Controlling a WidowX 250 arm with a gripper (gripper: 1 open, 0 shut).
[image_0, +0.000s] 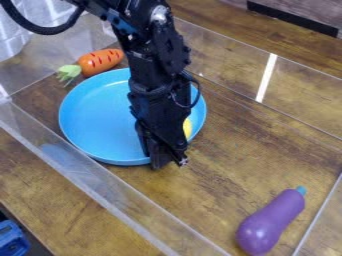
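Note:
The black gripper (162, 148) reaches down over a blue bowl (87, 119) at the middle left, its tip near the bowl's right front rim. It looks shut, with nothing visible held. A yellow object (187, 128) in the bowl is mostly hidden behind it.
A toy carrot (99, 62) lies behind the bowl at the upper left. A purple eggplant (270, 220) lies at the lower right. Clear plastic edging runs along the lower left. The wooden surface (261, 140) is open to the right.

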